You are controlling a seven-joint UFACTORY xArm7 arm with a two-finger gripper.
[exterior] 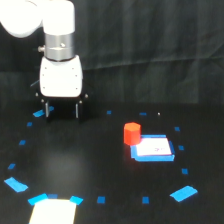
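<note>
My white gripper (62,112) hangs over the back left of the dark table. Its thin dark fingers stand apart, with nothing seen between them. A small red block (132,133) is right of the table's middle, well to the right of the gripper. It overlaps the left edge of a blue-rimmed box (168,158) with a white inside; whether it rests on that edge or stands in front of it, I cannot tell. At the bottom left a pale cream square object (52,212) is cut off by the frame's edge.
Blue tape strips lie flat on the table, among them one at the left (15,184) and one at the right (184,193). Several small blue marks dot the surface. The middle of the table is bare, and a dark curtain (150,50) closes off the back.
</note>
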